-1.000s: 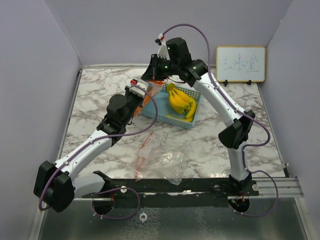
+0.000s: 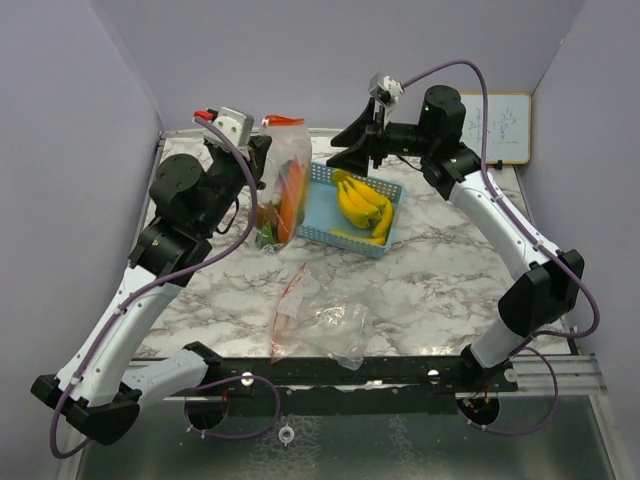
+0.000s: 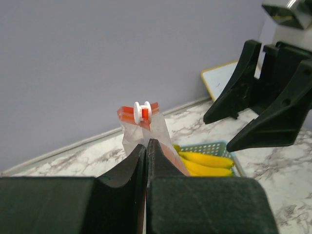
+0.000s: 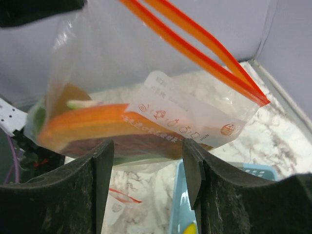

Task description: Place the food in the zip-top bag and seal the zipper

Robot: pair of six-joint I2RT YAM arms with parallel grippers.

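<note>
A clear zip-top bag (image 2: 288, 180) with an orange-red zip edge hangs in the air left of the basket, an orange, carrot-like food (image 2: 291, 200) and something green inside. My left gripper (image 2: 262, 158) is shut on the side of this bag; only thin plastic is between its fingers. At the bag's top edge, the left wrist view shows a white and red slider (image 3: 143, 112). Tilted across the right wrist view, the bag (image 4: 161, 112) lies beyond my right gripper. That gripper is open, its fingers (image 4: 103, 170) empty, above the basket's back left part.
A blue basket (image 2: 322, 215) holds several yellow bananas (image 2: 365, 205). Another clear bag (image 2: 325, 322) lies flat at the table's front. A whiteboard (image 2: 497, 127) is at the back right. Bare marble tabletop (image 2: 445, 280) shows on the right.
My left gripper has risen and moved left, carrying the filled bag. The right gripper has drawn away from the bag to the right, and its fingers are now spread.
</note>
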